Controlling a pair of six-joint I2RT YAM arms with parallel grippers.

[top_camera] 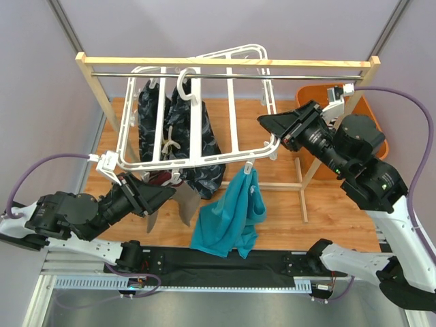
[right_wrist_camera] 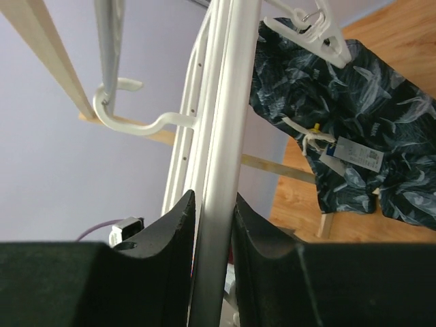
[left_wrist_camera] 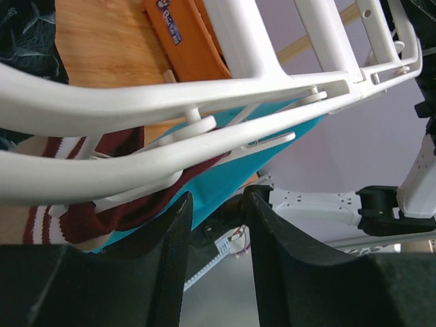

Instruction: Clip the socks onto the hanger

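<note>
The white clip hanger (top_camera: pixel 195 161) hangs tilted from the metal rod. Beige socks with maroon-and-white cuffs hang under its near left edge: the socks (top_camera: pixel 185 201) lie partly behind my left gripper (top_camera: pixel 151 204). In the left wrist view, the maroon cuff (left_wrist_camera: pixel 126 216) lies around the white clips; whether they pinch it is unclear. My left gripper is open beside the cuff, nothing between its fingers. At the hanger's right side is my right gripper (top_camera: pixel 271 124). The hanger rail (right_wrist_camera: pixel 219 197) runs between its fingers; how tightly they hold it does not show.
A teal cloth (top_camera: pixel 231 212) hangs from the hanger's near right clip. Dark, shiny garments (top_camera: pixel 194 126) hang farther back. Behind my right arm stands an orange bin (top_camera: pixel 371 133). The wooden rack's top bar (top_camera: pixel 225 63) crosses above the hanger.
</note>
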